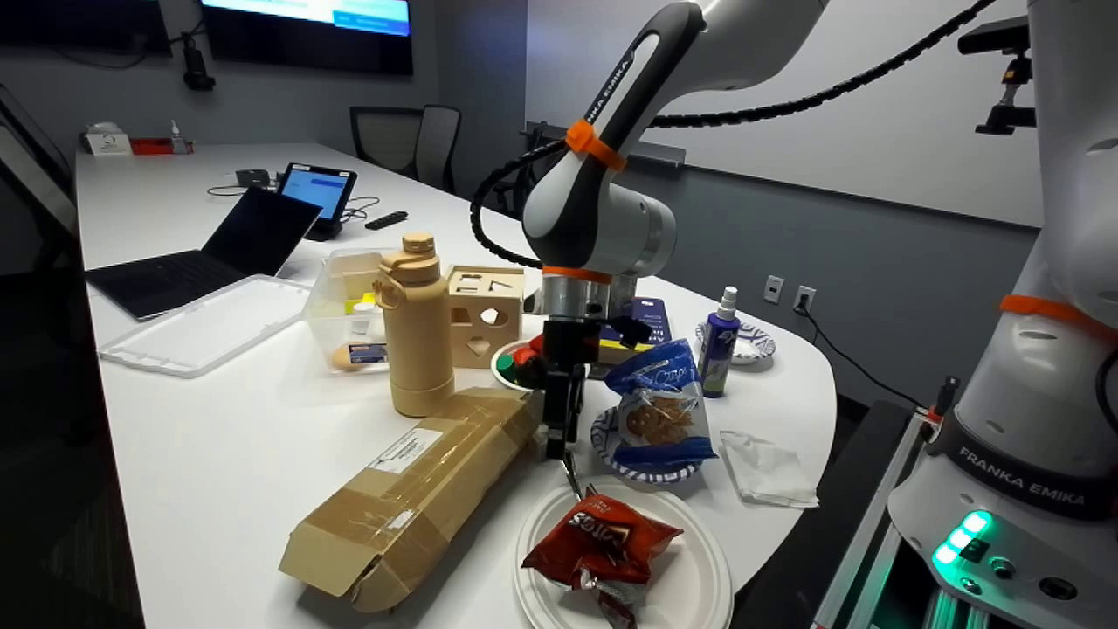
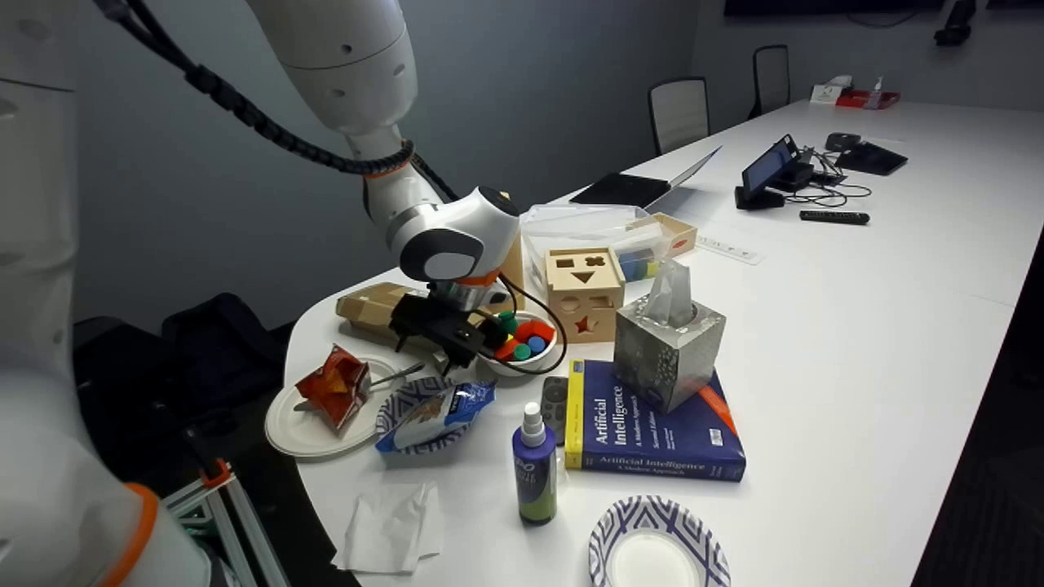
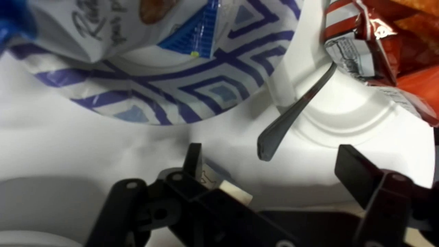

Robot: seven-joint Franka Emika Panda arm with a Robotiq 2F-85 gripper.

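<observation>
My gripper is open, its black fingers [image 3: 357,175] spread wide with nothing held between them. In the wrist view, the dark handle of a utensil [image 3: 284,127] points into the space ahead of the fingers. It rests across the rim of a white plate [image 1: 710,545], its other end hidden under a red chip bag [image 1: 603,540]. Beside that plate, a blue-and-clear snack bag [image 1: 662,409] lies on a purple-patterned paper bowl [image 3: 201,96]. From exterior view 1, the gripper hangs just beyond the handle's tip; whether they touch cannot be told.
A long cardboard box [image 1: 419,498] lies close to the gripper, with a tan bottle [image 1: 419,335] behind it. A bowl of colored blocks [image 2: 514,364], a wooden shape sorter [image 2: 585,293] and a spray bottle [image 2: 534,470] stand nearby. Open table lies left of the box.
</observation>
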